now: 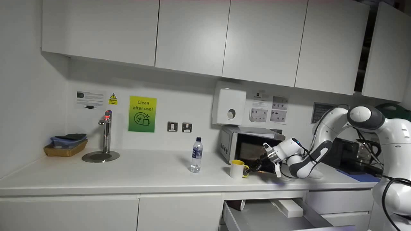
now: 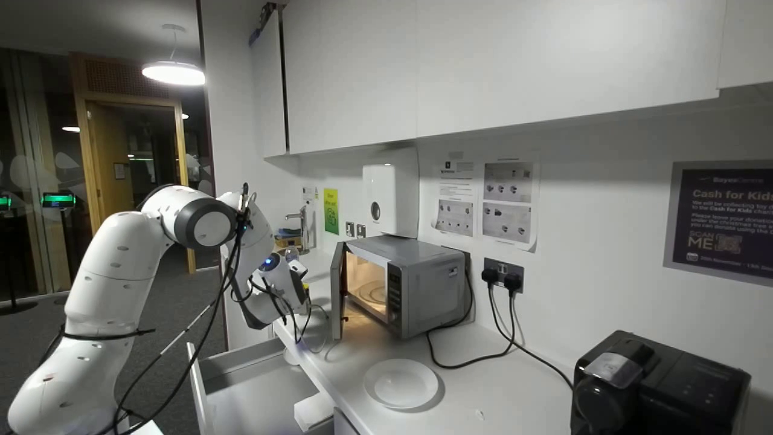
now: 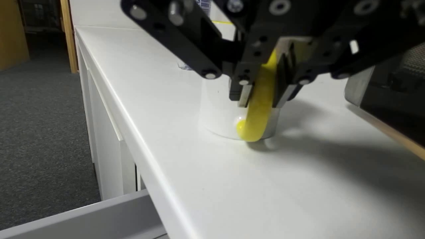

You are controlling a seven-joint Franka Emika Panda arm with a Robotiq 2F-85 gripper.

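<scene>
A white mug [image 1: 237, 169] with a yellow inside and a yellow handle [image 3: 261, 101] stands upright on the counter, in front of the microwave. My gripper reaches it from the right, fingers partly open, one on each side of the handle. In the wrist view the left finger looks very near the handle, and whether either pad touches it is unclear. The mug's rim and upper wall are mostly hidden behind the gripper in that view.
The microwave [image 2: 427, 290] stands with its door [image 2: 337, 290] swung out close to the arm. Below the counter edge a drawer [image 1: 262, 219] is pulled out. A water bottle [image 1: 196, 156] stands left of the mug; a plate [image 2: 400, 383] lies right of the microwave.
</scene>
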